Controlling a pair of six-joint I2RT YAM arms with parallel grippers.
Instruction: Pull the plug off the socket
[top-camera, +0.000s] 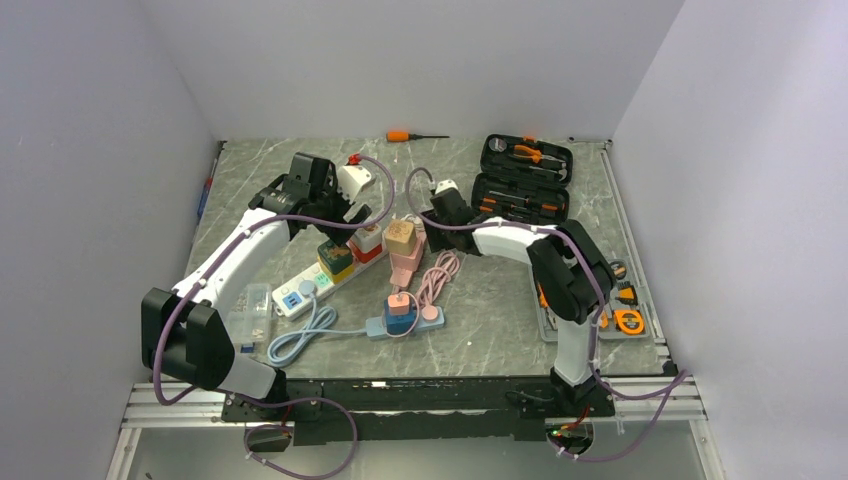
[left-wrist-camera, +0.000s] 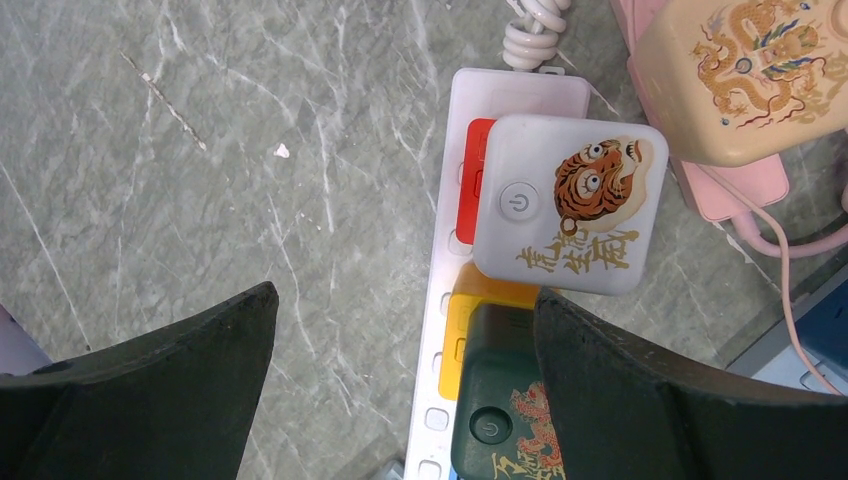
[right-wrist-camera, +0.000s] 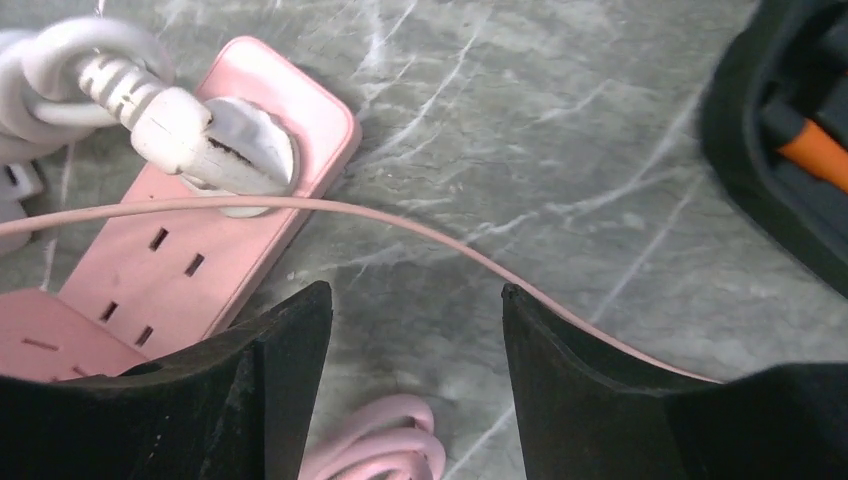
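A pink power strip (right-wrist-camera: 150, 260) carries a white plug (right-wrist-camera: 205, 145) at its far end in the right wrist view, with a thin pink cable (right-wrist-camera: 420, 228) crossing it. My right gripper stands open beside the strip, over bare table. My left gripper is open above a white strip (left-wrist-camera: 438, 200) holding a tiger-printed cube (left-wrist-camera: 560, 200) and a green dragon-printed block (left-wrist-camera: 500, 400). A tan cube (top-camera: 401, 234) sits on the pink strip.
A blue strip (top-camera: 375, 328) with blocks lies at the front centre. An open black tool case (top-camera: 525, 175) is at the back right, a grey tool tray (top-camera: 550, 335) at the front right, an orange screwdriver (top-camera: 400, 136) at the back.
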